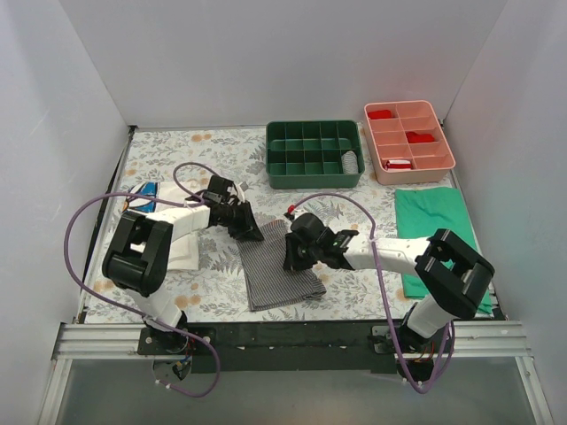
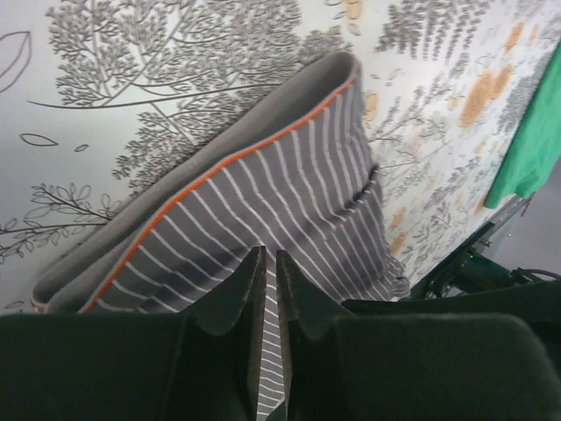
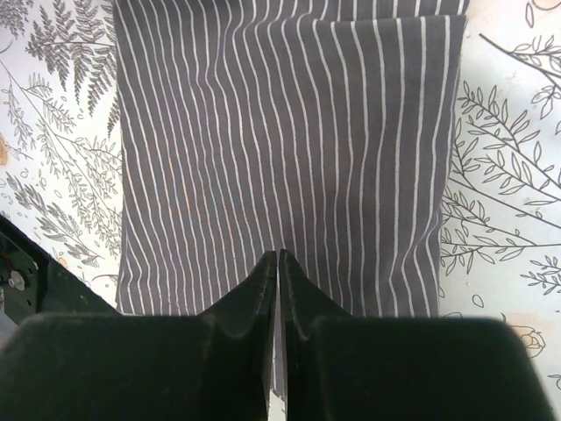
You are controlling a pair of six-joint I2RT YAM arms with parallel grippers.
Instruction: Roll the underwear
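Note:
The dark grey underwear with white stripes (image 1: 266,266) lies spread on the patterned mat. Its orange-edged opening (image 2: 235,156) crosses the left wrist view. At its far left corner is my left gripper (image 1: 255,237), whose fingertips stand slightly apart with striped cloth visible through the narrow gap (image 2: 271,254). My right gripper (image 1: 293,266) is over the cloth's right side. Its fingers (image 3: 254,289) look shut, tips together above the stripes (image 3: 279,254); whether cloth is pinched there cannot be seen. Both arms hide parts of the garment in the top view.
A green divided box (image 1: 310,126) stands at the back, holding a grey roll (image 1: 350,163). Beside it is a salmon divided box (image 1: 416,174) with red items. Green cloth (image 1: 427,214) lies right, white cloth (image 1: 183,252) left.

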